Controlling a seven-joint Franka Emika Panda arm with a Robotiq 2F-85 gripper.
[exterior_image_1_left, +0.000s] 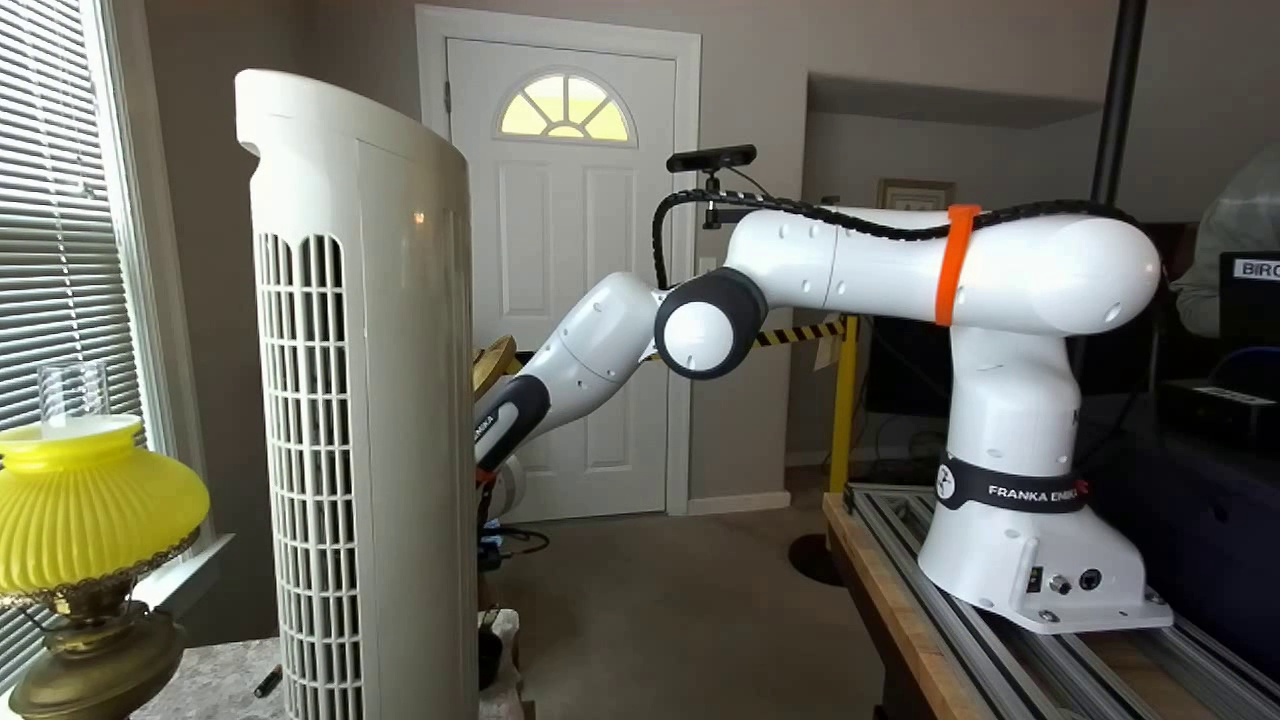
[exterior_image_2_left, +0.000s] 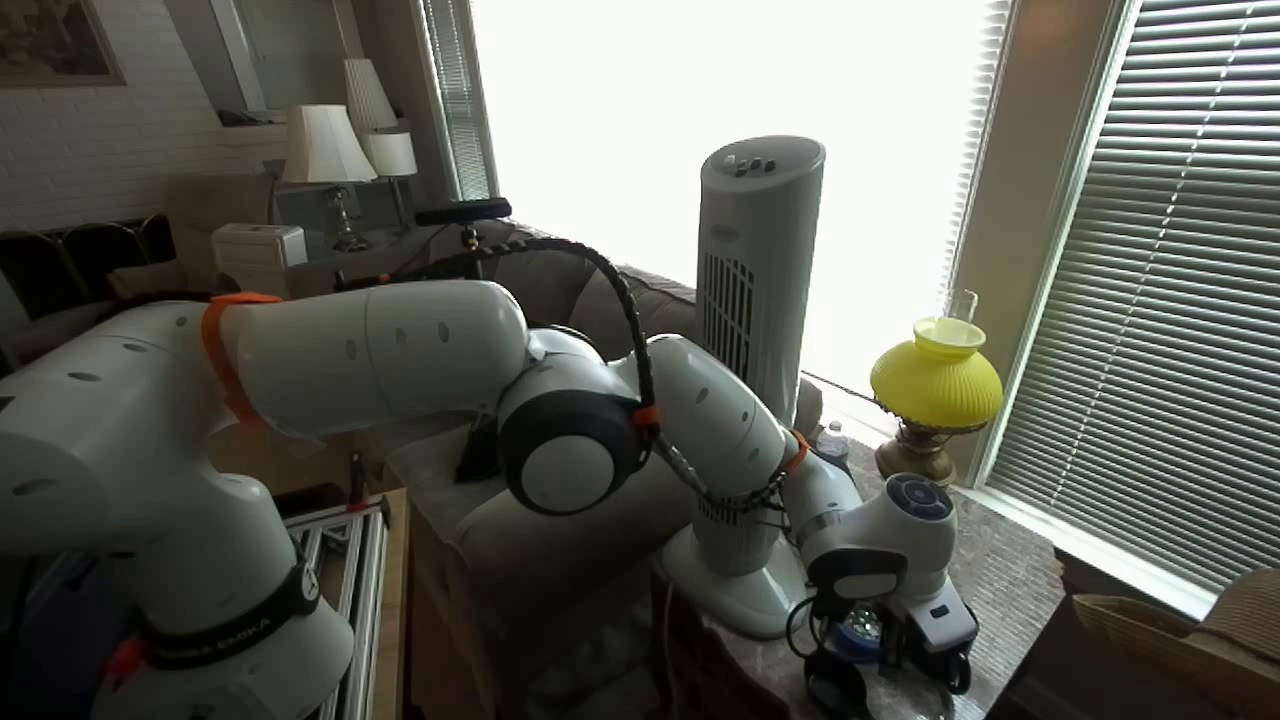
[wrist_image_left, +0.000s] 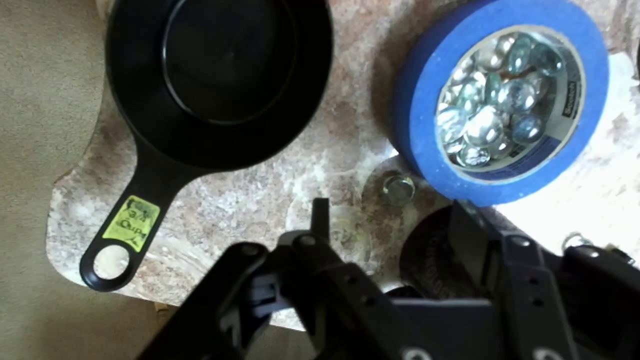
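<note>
In the wrist view my gripper is open, its two fingers well apart and nothing clasped between them. Beyond the fingertips a small clear glass piece lies on the mottled tabletop. A roll of blue tape is at the upper right, with several glass gems inside its ring. To the upper left sits a black measuring pan, its handle bearing a yellow label. A dark round object is partly hidden behind my right finger. The tower fan hides the gripper in exterior view 1.
A tall tower fan stands close beside the arm. Behind it on the table are a yellow-shaded lamp and a small clear bottle. The table's edge runs along the wrist view's left and bottom.
</note>
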